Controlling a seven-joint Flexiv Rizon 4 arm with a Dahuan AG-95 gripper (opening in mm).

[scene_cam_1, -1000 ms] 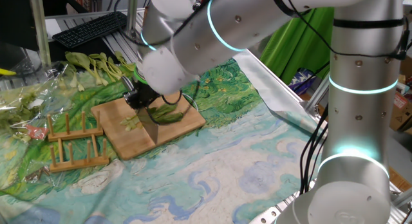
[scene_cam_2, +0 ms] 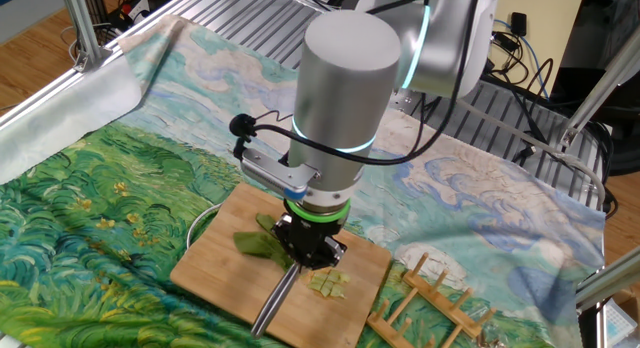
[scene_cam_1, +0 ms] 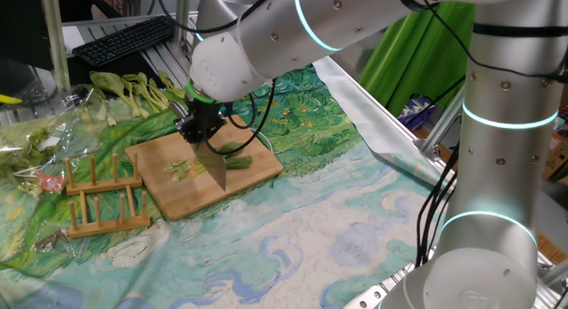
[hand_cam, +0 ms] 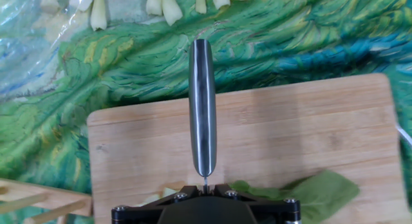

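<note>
My gripper (scene_cam_2: 305, 250) is shut on a knife, above the wooden cutting board (scene_cam_1: 169, 195). In the wrist view, the knife's metal handle (hand_cam: 203, 108) sticks out beyond the fingers. From exterior view 1, its broad blade (scene_cam_1: 212, 170) points down toward the board, between pale cut pieces (scene_cam_1: 178, 172) and darker green leaves (scene_cam_1: 238, 162). Whether the edge touches the board cannot be told. The cut pieces (scene_cam_2: 328, 282) and leaves (scene_cam_2: 262, 245) also show on either side of the gripper in exterior view 2.
A wooden peg rack (scene_cam_1: 108, 202) stands beside the board. Whole leafy greens (scene_cam_1: 133, 91) lie behind it, near a clear plastic bag of greens (scene_cam_1: 35, 154). The patterned cloth (scene_cam_1: 293, 225) in front of the board is clear.
In exterior view 1, my gripper and the knife have shifted slightly right across the board, toward the leaves. The knife has stayed in the gripper.
</note>
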